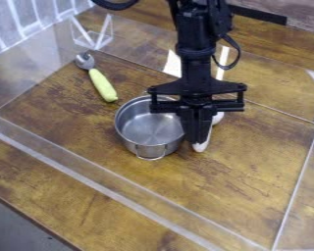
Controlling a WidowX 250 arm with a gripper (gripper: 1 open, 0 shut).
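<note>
My black gripper (pixel 196 127) points down at the right rim of a steel pot (pixel 144 125), its tips low beside it. Something white (pixel 200 145) shows just under and behind the fingertips, partly hidden by them; I cannot tell what it is. The gripper looks shut, and whether anything thin is between its fingers does not show.
A spoon-like tool with a metal head and a yellow-green handle lies at the upper left. The wooden table (pixel 121 196) is clear in front. Transparent walls border the work area.
</note>
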